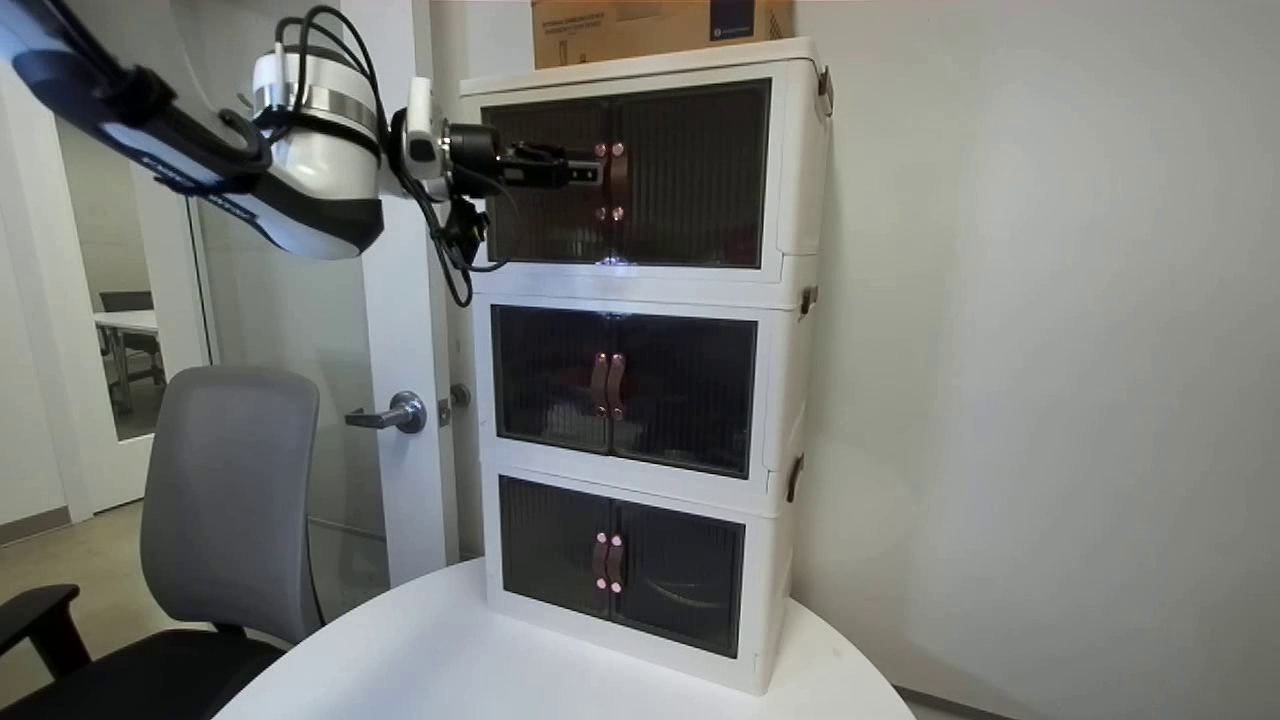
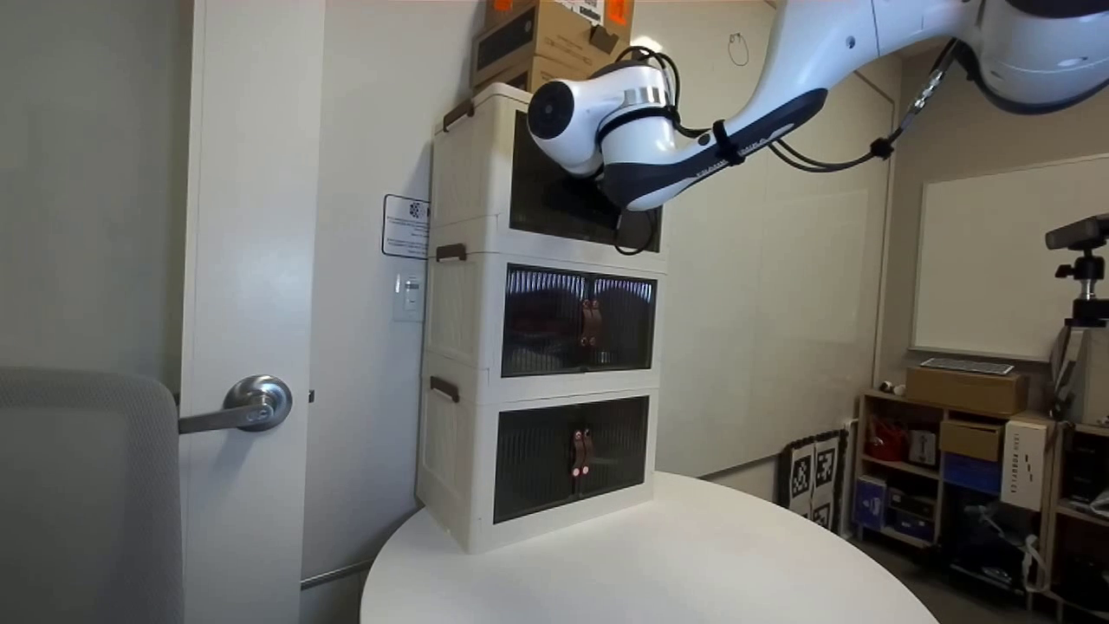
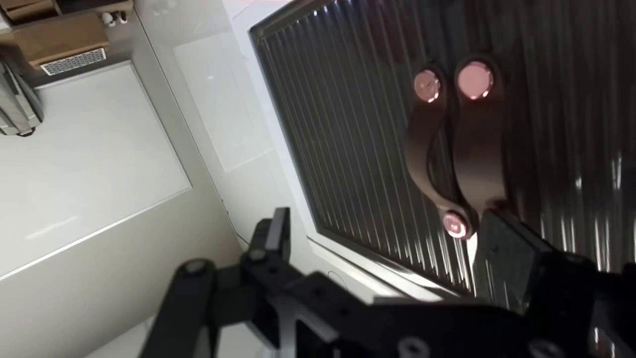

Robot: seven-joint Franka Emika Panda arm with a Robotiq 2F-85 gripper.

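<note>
A white cabinet of three stacked units (image 1: 774,396) stands with its dark ribbed doors closed. My gripper (image 1: 588,174) is up at the top unit's door handles (image 1: 619,186), partly covering them. In the wrist view the gripper is open, its fingers wide apart and nothing held. One finger (image 3: 507,256) overlaps the lower end of the wider brown strap (image 3: 478,155); whether it touches cannot be told. Beside that strap is a narrower one (image 3: 420,152), between the two fingers' sides. The other finger (image 3: 277,232) stands out toward the door's outer edge. Exterior view 2 hides the gripper behind the arm.
The cabinet rests on a round white table (image 2: 728,551), whose front is bare. Cardboard boxes (image 2: 567,42) sit on top of it. A grey chair (image 1: 228,492) and a door with a lever handle (image 1: 390,414) are at the left.
</note>
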